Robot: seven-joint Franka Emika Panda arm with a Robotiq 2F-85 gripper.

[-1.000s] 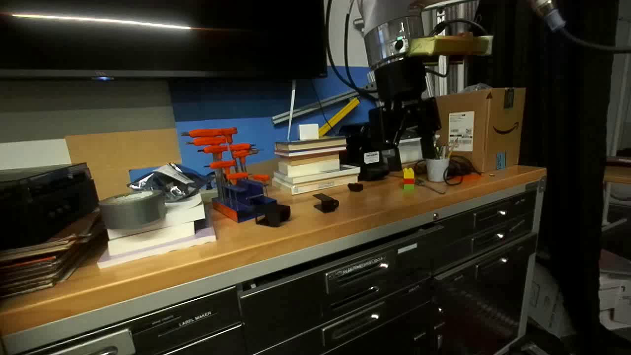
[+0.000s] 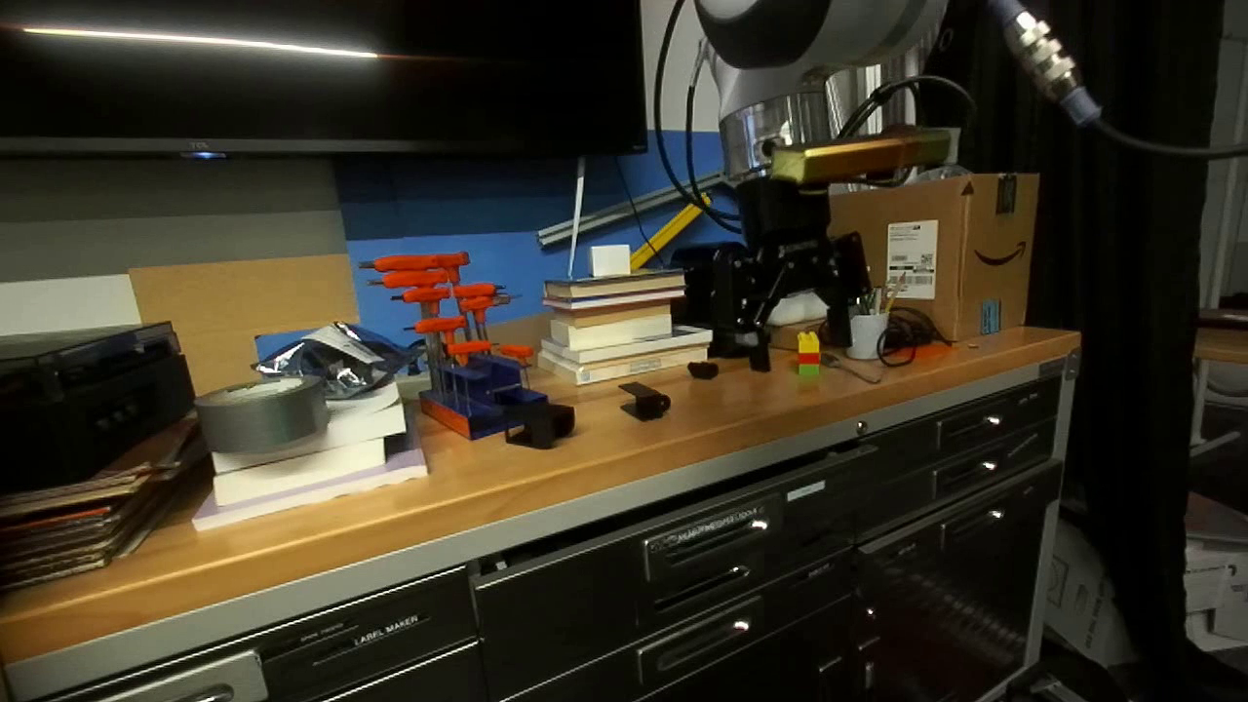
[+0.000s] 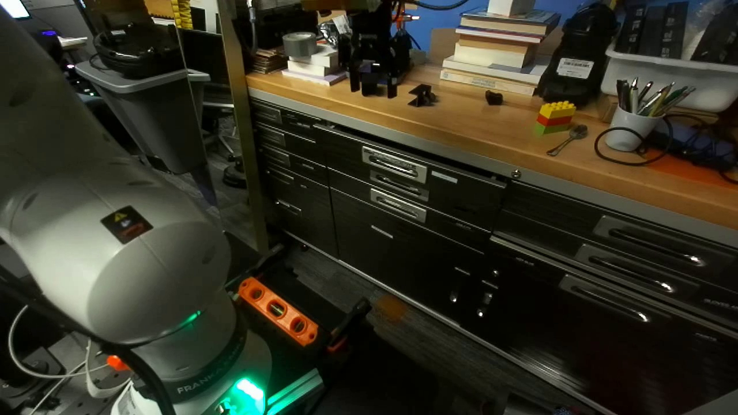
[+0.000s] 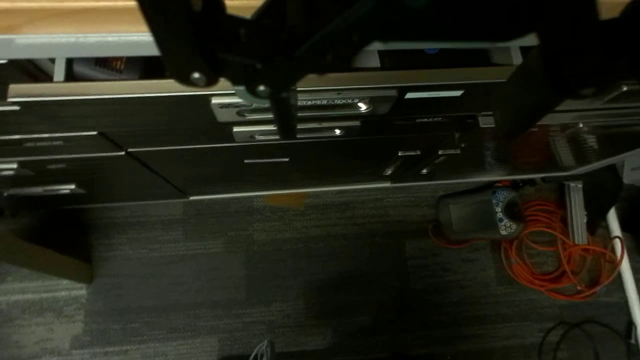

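My gripper (image 2: pixel 799 341) is open and empty. It points downward, with its dark fingers (image 4: pixel 285 114) spread apart in the wrist view. In exterior view 2 the gripper (image 3: pixel 373 89) overlaps the left part of the workbench. Past the fingers, the wrist view shows the bench's dark drawer fronts. The long upper drawer (image 4: pixel 150 89) stands slightly out, and some of its contents show in the gap. Its silver handle (image 4: pixel 306 108) lies between the fingers in that view, and none of the gripper appears to touch it.
On the wooden benchtop (image 2: pixel 725 404) are stacked books (image 2: pixel 620 322), a toy block stack (image 3: pixel 554 117), a spoon (image 3: pixel 568 139), a pen cup (image 3: pixel 626 131) and an orange-handled hex key set (image 2: pixel 456 339). Orange cable (image 4: pixel 558 258) is coiled on the floor at right.
My gripper has come lower and a little left in exterior view 1, and more of the arm above it shows. The benchtop objects and drawers have not visibly moved.
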